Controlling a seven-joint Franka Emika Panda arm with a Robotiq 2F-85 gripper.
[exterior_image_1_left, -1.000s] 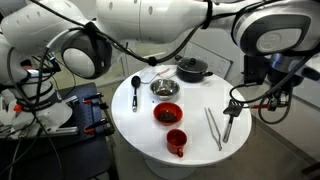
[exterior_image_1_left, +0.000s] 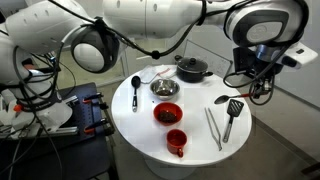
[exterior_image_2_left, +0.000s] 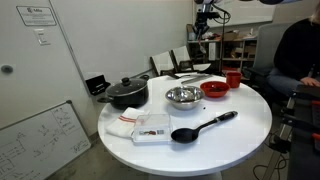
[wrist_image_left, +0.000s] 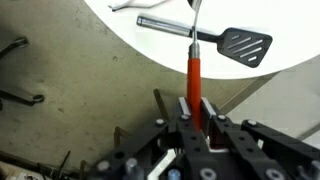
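My gripper (exterior_image_1_left: 262, 93) is over the table's right edge in the first exterior view, shut on the red handle of a metal-headed utensil. In the wrist view the red handle (wrist_image_left: 194, 80) runs up from between my fingers to a thin metal shaft. Its spoon-like head (exterior_image_1_left: 221, 99) reaches out over the tabletop. Whether the head touches the table cannot be told. A black slotted spatula (wrist_image_left: 245, 45) lies close by on the table.
On the white table (exterior_image_1_left: 205, 145) are tongs (exterior_image_1_left: 213, 128), a red mug (exterior_image_1_left: 176, 142), a red bowl (exterior_image_1_left: 167, 114), a metal bowl (exterior_image_1_left: 166, 90), a black lidded pot (exterior_image_1_left: 192, 69) and a black spoon (exterior_image_1_left: 135, 92). Beyond its right edge is open floor.
My arm and gripper have shifted left, further in over the table's right side. The red handle and utensil head now show plainly. The other tableware has stayed in place.
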